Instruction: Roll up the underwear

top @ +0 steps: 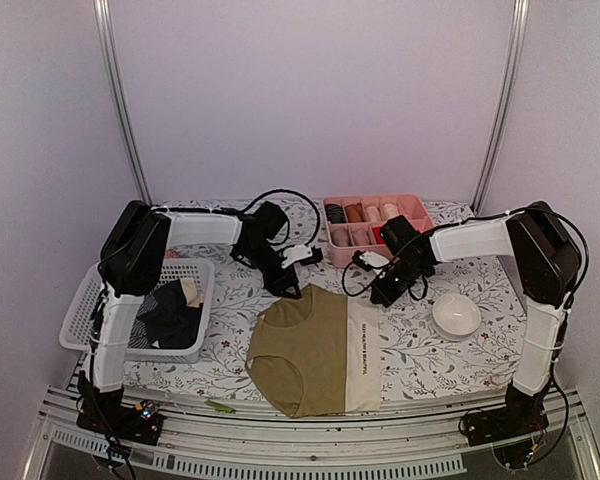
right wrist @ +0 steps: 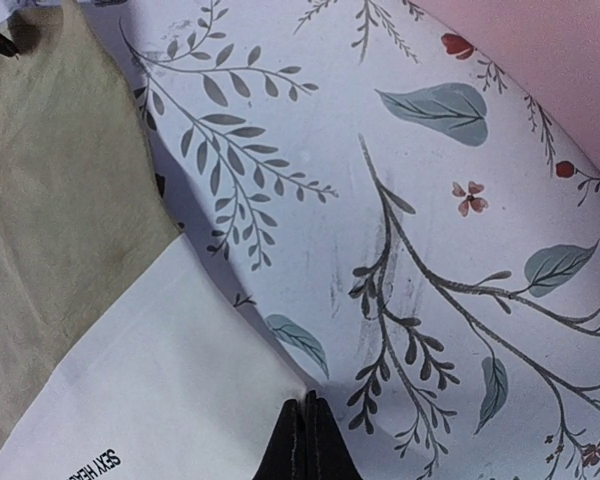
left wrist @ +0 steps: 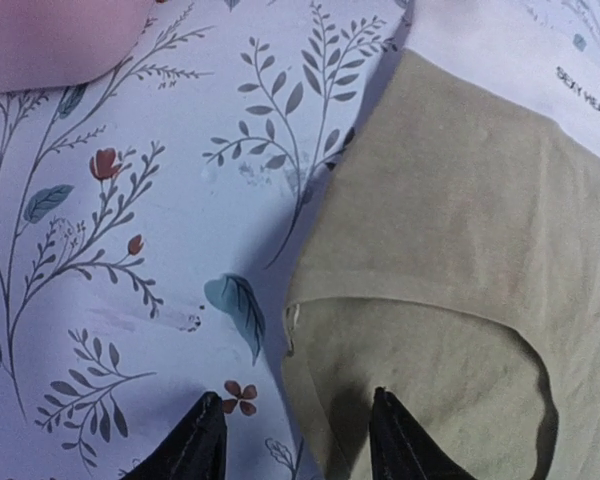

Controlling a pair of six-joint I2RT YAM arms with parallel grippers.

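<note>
Olive underwear [top: 305,355] with a white printed waistband [top: 363,355] lies spread flat on the patterned mat. My left gripper hangs over the top corner of the olive cloth, fingers apart, with mat and cloth visible between them. My right gripper is shut at the waistband's top corner; whether the thin edge is between its fingertips is hard to tell.
A pink divided box [top: 378,200] of rolled items stands behind the underwear. A white basket [top: 200,310] with dark cloth is at left, a white bowl at right. A small green object [top: 220,406] lies at the front edge.
</note>
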